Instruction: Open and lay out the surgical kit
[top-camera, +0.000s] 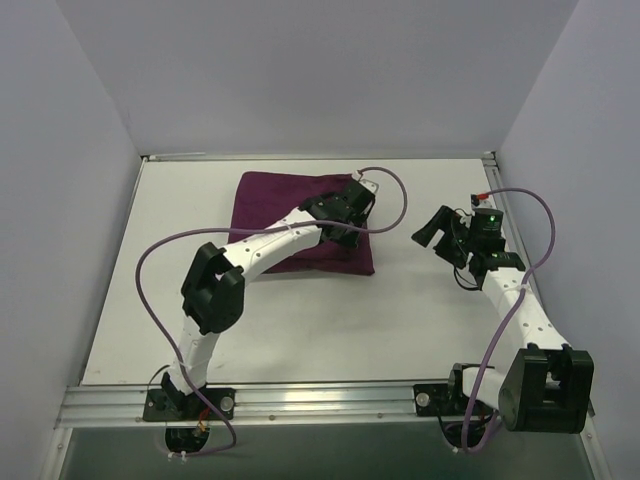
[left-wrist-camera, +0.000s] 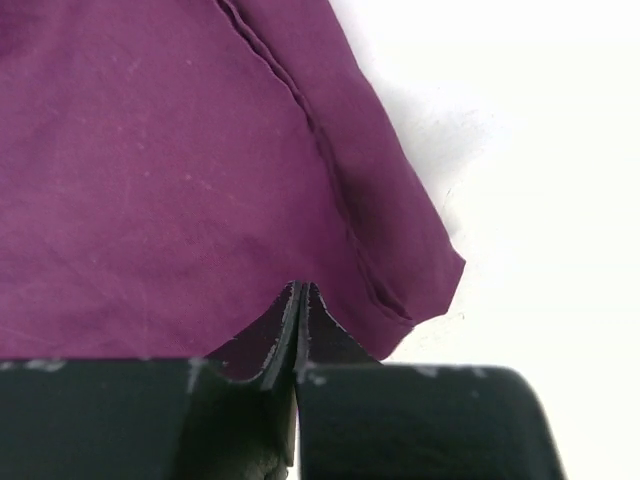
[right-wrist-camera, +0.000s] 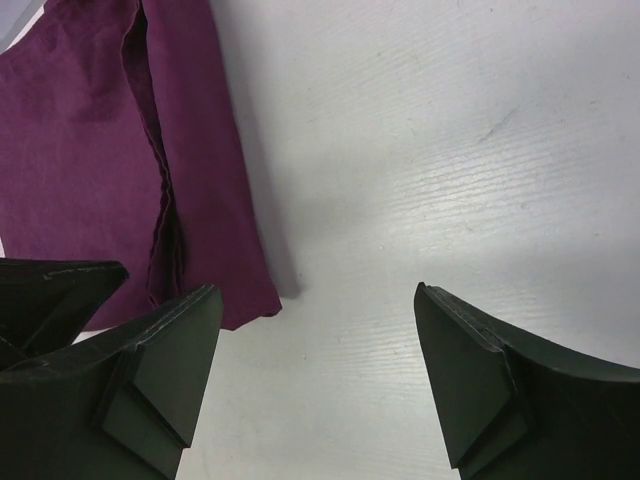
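A dark purple cloth (top-camera: 290, 190) lies on the white table, left of centre. In the left wrist view, a raised fold edge runs down the cloth (left-wrist-camera: 170, 180) towards its near right corner. Over that near right part hovers my left gripper, its fingertips together and nothing visible between them. My right gripper stands open and empty over bare table, right of the cloth (right-wrist-camera: 205, 150). A dark finger (right-wrist-camera: 60, 290) of the left gripper reaches in from the left there. Whether anything lies under the cloth is hidden.
Bare white table (top-camera: 300, 335) stretches in front of the cloth, with more free room to its right. Metal rails edge the table, and grey walls stand behind and at both sides. A purple cable loops over each arm.
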